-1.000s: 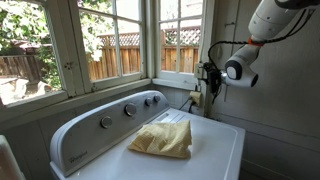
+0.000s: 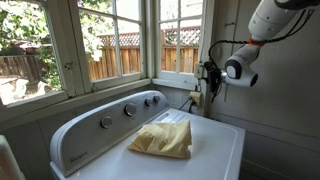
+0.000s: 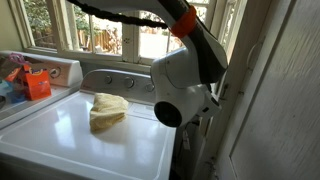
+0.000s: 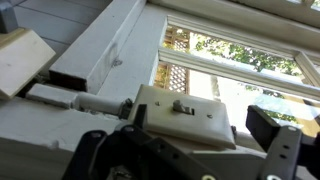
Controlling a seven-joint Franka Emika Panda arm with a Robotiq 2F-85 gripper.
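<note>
In the wrist view my gripper is open, its two dark fingers [image 4: 262, 127] wide apart. Beyond them a pale switch plate [image 4: 183, 117] with a small toggle [image 4: 208, 95] is fixed to the wall, and nothing is held. Exterior view 1 has the gripper [image 2: 211, 77] at the wall right of the corner window, above the washer's back right corner. Whether the fingers touch the plate cannot be made out. In exterior view 2 the arm [image 3: 185, 85] hides most of the gripper.
A pale yellow cloth [image 2: 162, 139] lies on the white washer [image 2: 215, 140]. An orange bag [image 3: 38, 84] stands on the neighbouring machine at the left. Beside the switch plate run a conduit [image 4: 95, 101] and the window frame [image 4: 235, 30].
</note>
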